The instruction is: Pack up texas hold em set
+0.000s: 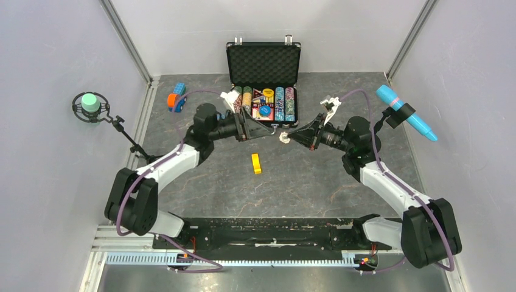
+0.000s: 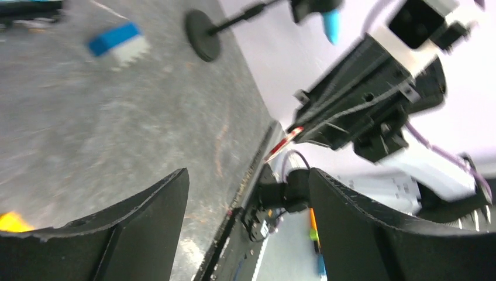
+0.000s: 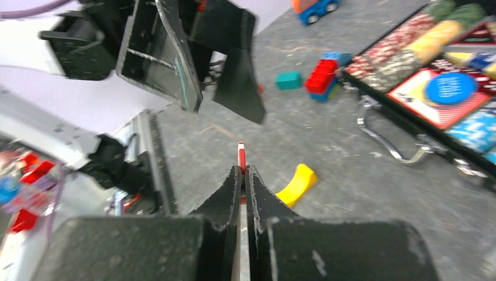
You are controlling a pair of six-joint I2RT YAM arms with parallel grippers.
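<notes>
The black poker case [image 1: 263, 64] stands with its lid up at the back. Rolls of chips [image 1: 279, 103], a blue round piece [image 3: 451, 88] and red printed cards or packs fill its near half. My right gripper is shut on a red-and-white poker chip [image 2: 285, 144]. That piece juts past its fingertips, seen edge-on from the right wrist and as a pale patterned bit [image 1: 284, 137] from above. My left gripper is open with nothing between its wide-spread fingers, just left of the held piece and in front of the case.
A yellow block [image 1: 256, 163] lies alone on the grey table in front of the arms. A blue-and-orange toy [image 1: 177, 97] sits at the back left. Colourful bricks [image 3: 321, 76] show near the case. The front of the table is mostly clear.
</notes>
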